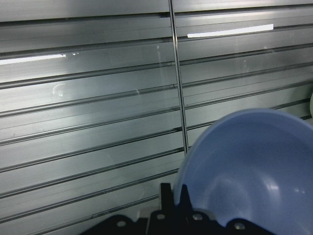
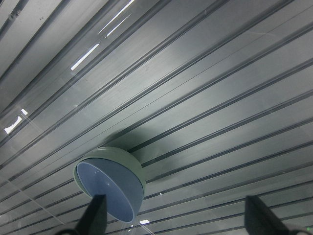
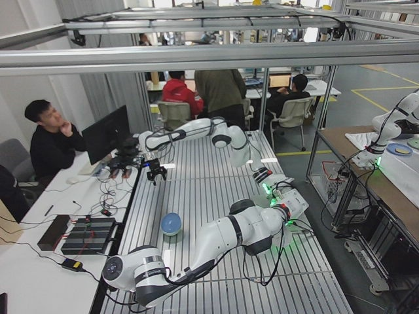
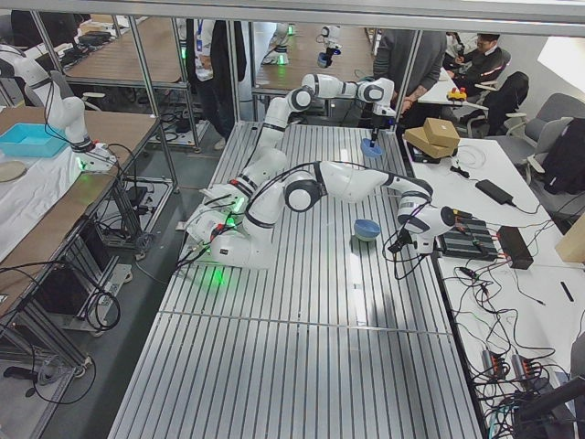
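Note:
My left gripper is shut on the rim of a blue bowl (image 1: 244,171), also seen at the far arm in the camera right view. A second blue bowl (image 2: 112,188) sits inside a pale green bowl (image 2: 122,154) on the slatted table (image 2: 220,73). My right gripper (image 3: 156,171) is raised apart from these nested bowls, open with nothing between its fingers in the right wrist view. In the camera left view, the held bowl is hidden behind the left arm.
A white side desk (image 3: 52,281) with a monitor, power units and cables borders the slatted table. A neighbouring bench (image 3: 393,183) with another arm stands across an aisle. Much of the slatted surface is clear.

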